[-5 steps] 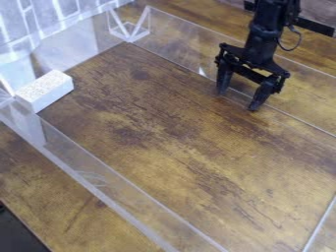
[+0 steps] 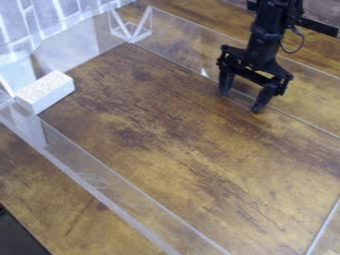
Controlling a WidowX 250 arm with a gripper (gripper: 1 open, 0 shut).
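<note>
A black robot arm reaches down from the top right, its gripper (image 2: 253,86) hanging low by the clear plastic wall on the right side of the wooden surface. Its dark fingers point down on either side; whether anything sits between them, or how far apart they stand, is hard to make out.
A white block (image 2: 44,92) lies at the left beside the clear wall. Low transparent walls border the wooden floor (image 2: 173,149), whose middle is bare. A light quilted cloth (image 2: 47,25) is at the top left.
</note>
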